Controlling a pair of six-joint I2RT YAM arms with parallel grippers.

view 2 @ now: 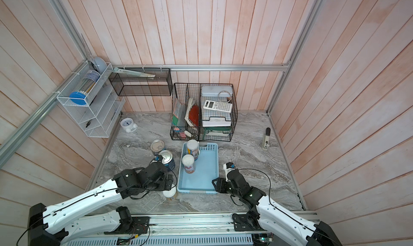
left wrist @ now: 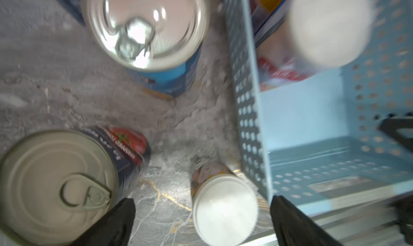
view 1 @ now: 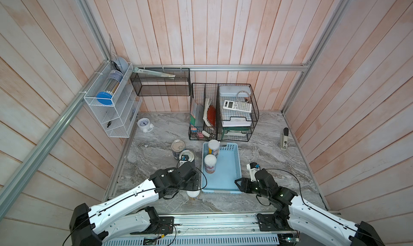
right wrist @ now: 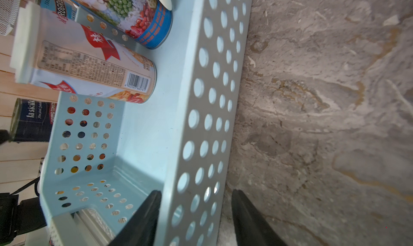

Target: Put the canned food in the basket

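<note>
The light blue basket [view 1: 228,173] holds a white-lidded can [view 1: 210,161], with another can [view 1: 213,145] behind it. Left of it on the counter, the left wrist view shows a blue can [left wrist: 144,22], a tomato can [left wrist: 56,177] and a short white-lidded can [left wrist: 225,211]. My left gripper is open above the short white-lidded can, its fingers [left wrist: 296,226] wide apart with nothing held. At the basket's right wall, my right gripper is part open, one finger inside and one outside; the outer finger [right wrist: 249,224] stands clear of the wall.
Behind the basket stands a black wire organizer [view 1: 223,112] with books and a calculator. A white mug [view 1: 145,125] sits at the back left, a dark-topped pen-like object [view 1: 284,138] at the far right. The counter right of the basket is otherwise clear.
</note>
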